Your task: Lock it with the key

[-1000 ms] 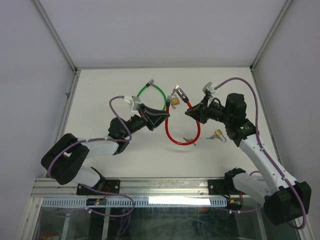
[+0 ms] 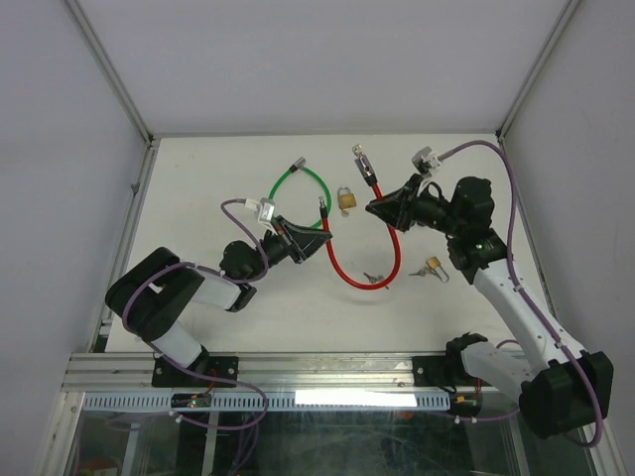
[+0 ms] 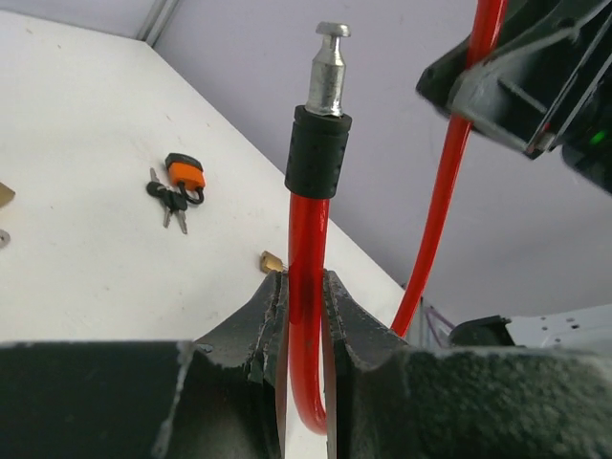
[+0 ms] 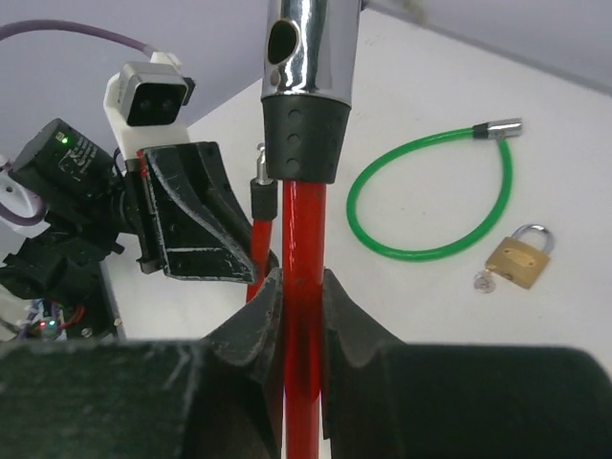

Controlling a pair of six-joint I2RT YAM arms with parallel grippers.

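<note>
A red cable lock hangs in a U between the two arms. My left gripper is shut on the red cable (image 3: 308,229) just below its black collar, and the bare metal pin (image 3: 327,75) points up. My right gripper is shut around the other end of the cable, under the chrome lock head (image 4: 311,57). In the top view, the lock head (image 2: 365,171) stands up and to the right of the pin (image 2: 323,208), clearly apart from it. A small silvery piece (image 2: 357,150) shows at the head's far tip; I cannot tell whether it is the key.
On the white table (image 2: 198,188) lie a green cable lock (image 4: 421,253), a brass padlock (image 4: 517,260), an orange-and-black padlock (image 3: 185,174) with keys (image 3: 170,203), and a second brass padlock (image 2: 434,263). The table's left and front areas are clear.
About a second ago the lock head and the pin were close together. Now they are farther apart: the head has moved up and right, the pin left and slightly down.
</note>
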